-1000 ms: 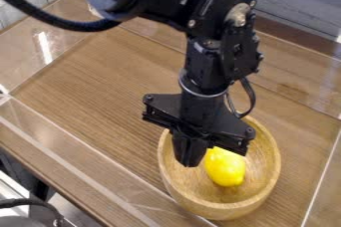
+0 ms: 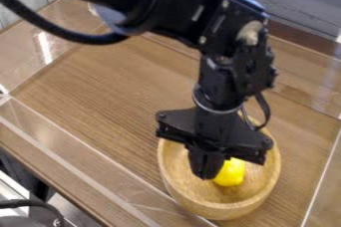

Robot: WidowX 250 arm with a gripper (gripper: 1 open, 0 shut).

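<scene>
My black gripper hangs over a round wooden bowl at the lower right, its fingers reaching down into the bowl's upper left part. A yellow object lies in the bowl just right of the fingertips, partly hidden by the gripper. The fingers look closed, with nothing visible between them.
The wooden tabletop is clear to the left and behind. A dark cable runs at the lower left edge, and a grey wall stands at the back right.
The gripper has moved slightly right and down over the bowl, covering more of the yellow object than before.
</scene>
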